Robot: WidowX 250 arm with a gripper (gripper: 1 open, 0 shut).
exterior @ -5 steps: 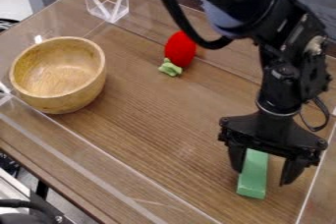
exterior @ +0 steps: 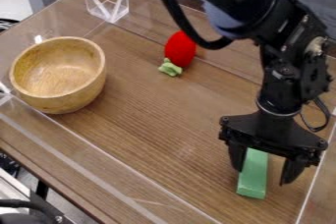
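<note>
The black robot gripper (exterior: 270,149) is at the lower right, low over the table with its fingers spread apart. A green rectangular block (exterior: 251,183) lies under it, its upper end partly hidden by the gripper; whether the fingers touch it I cannot tell.
A wooden bowl (exterior: 58,98) sits at the left. A red object (exterior: 180,49) and a small green item (exterior: 171,68) lie at the upper middle, near a clear wire-like shape at upper left. The middle of the table is free.
The arm, the block and other objects look unmoved.
</note>
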